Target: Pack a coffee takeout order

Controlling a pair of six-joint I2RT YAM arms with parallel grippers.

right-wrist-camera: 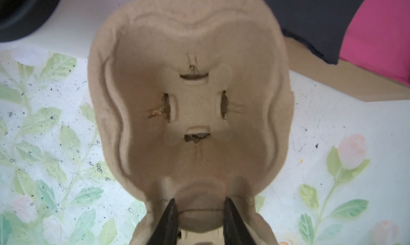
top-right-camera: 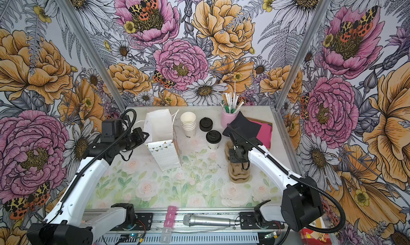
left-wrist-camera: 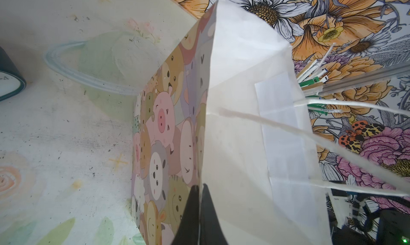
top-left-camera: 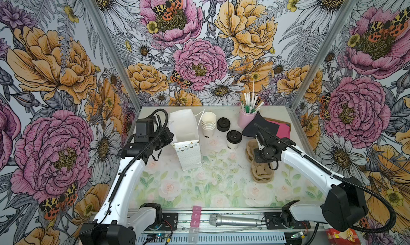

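A white paper bag [top-left-camera: 189, 157] stands upright and open at the left of the table, its animal-print side [left-wrist-camera: 164, 129] facing the left wrist camera. My left gripper is shut on the bag's upper edge, one finger on each side of the thin paper. At the right lies a brown cardboard cup carrier [top-left-camera: 261, 176]. Its near cup well [right-wrist-camera: 194, 104] is empty in the right wrist view. My right gripper is shut on the carrier's raised middle bridge. Between the two stands a cup with a black lid [top-left-camera: 233, 138].
Behind are stacked paper cups [top-left-camera: 208, 125], a loose black lid [top-left-camera: 223, 124] and a pink holder [top-left-camera: 246, 119] with straws and stirrers. Black napkins [top-right-camera: 243, 125] and pink napkins [top-right-camera: 265, 134] lie beyond the carrier. The table's front middle is clear.
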